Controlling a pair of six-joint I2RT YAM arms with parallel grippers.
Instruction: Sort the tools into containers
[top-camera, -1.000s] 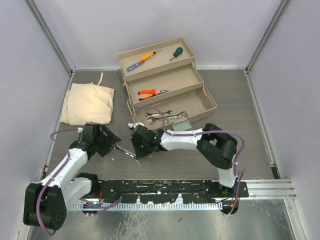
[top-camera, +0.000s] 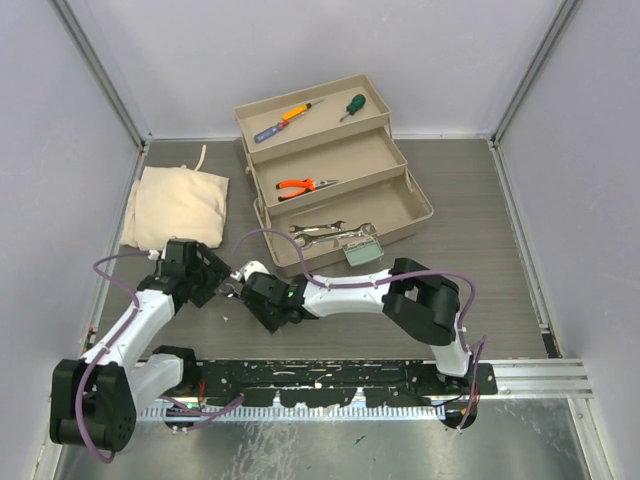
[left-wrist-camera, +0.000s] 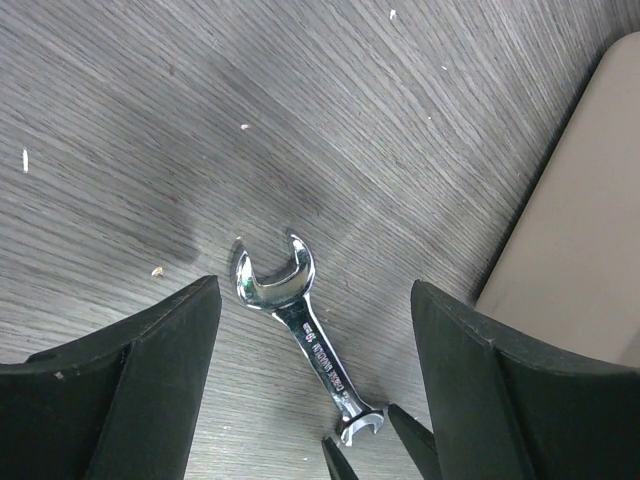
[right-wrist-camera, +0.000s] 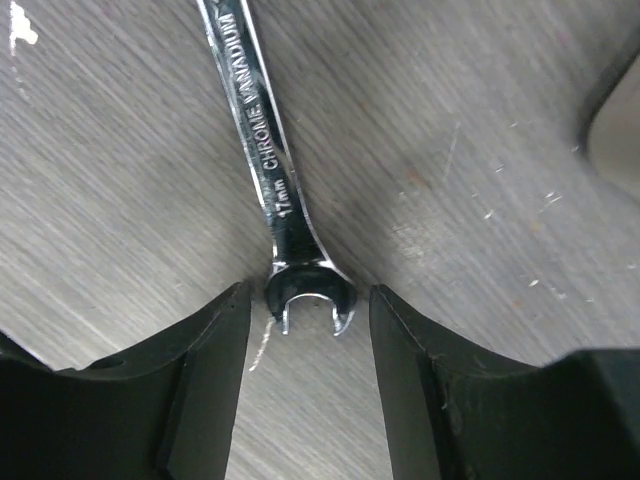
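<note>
A chrome wrench (top-camera: 231, 290) lies on the dark table between my two grippers, its near end hidden under the right one in the top view. In the left wrist view the wrench (left-wrist-camera: 310, 335) rests flat between the parted fingers of my left gripper, which touch nothing. My right gripper stands open, its fingertips on either side of the open-ended head of the wrench (right-wrist-camera: 270, 170), with gaps on both sides. The beige toolbox (top-camera: 420, 210) holds wrenches (top-camera: 335, 236) in its lowest compartment, orange pliers (top-camera: 306, 187) in the middle and screwdrivers (top-camera: 290, 118) on top.
A folded cream cloth bag (top-camera: 175, 208) lies at the left. The toolbox's wall (left-wrist-camera: 580, 220) rises close to the wrench on the right of the left wrist view. Bare table (top-camera: 460, 190) shows right of the toolbox.
My right gripper has moved left along the wrench, covering its near end and part of its shaft in the top view. The left arm has shifted only slightly.
</note>
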